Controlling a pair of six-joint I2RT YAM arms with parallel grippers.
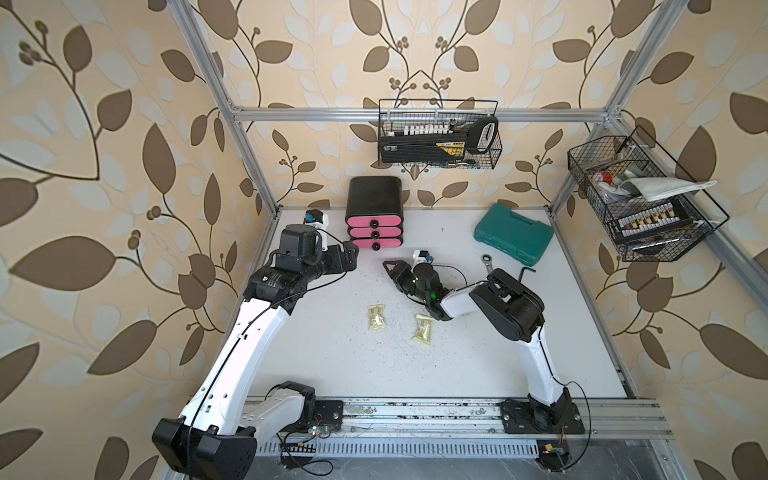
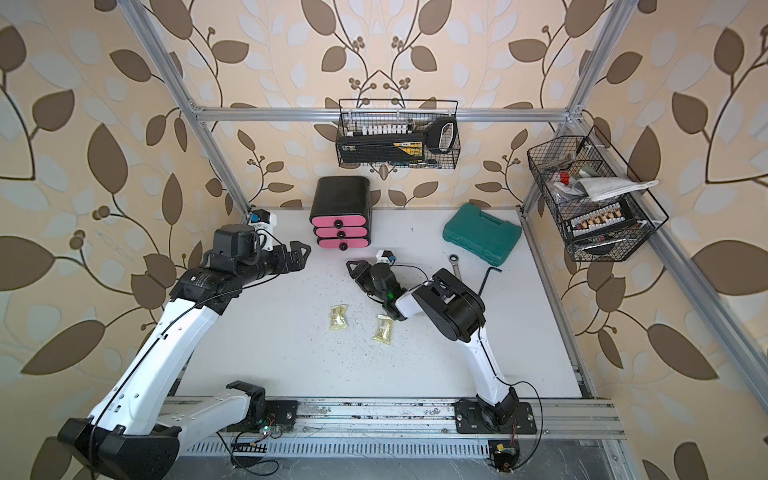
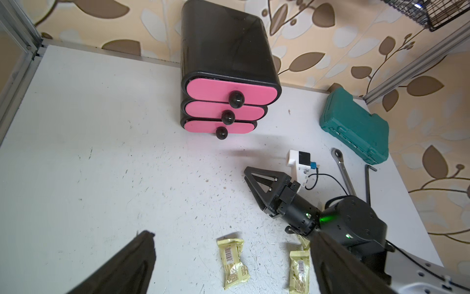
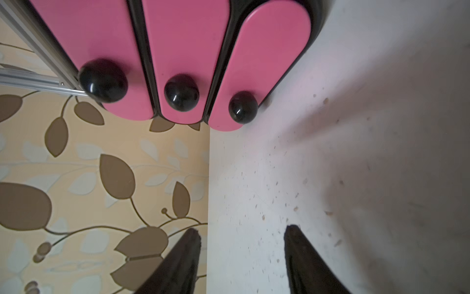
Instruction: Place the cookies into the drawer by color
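A black cabinet [image 1: 374, 197] with three pink drawer fronts [image 3: 225, 109] stands at the back; all three drawers look shut. Two yellowish cookie packets lie on the table: the left packet [image 1: 376, 317] and the front packet [image 1: 423, 329]. Part of another packet [image 3: 304, 241] shows beneath the right arm, which hides that area. In the top left view, my left gripper [image 1: 350, 257] hovers just left of the cabinet front, open and empty. My right gripper is low before the drawers, fingers partly apart with nothing between them, short of the black knobs [image 4: 243, 106].
A green case [image 1: 513, 233], a ratchet wrench [image 3: 343, 170] and a hex key [image 3: 369, 184] lie at the back right. Wire baskets [image 1: 438, 137] hang above. The table's left and front areas are otherwise clear.
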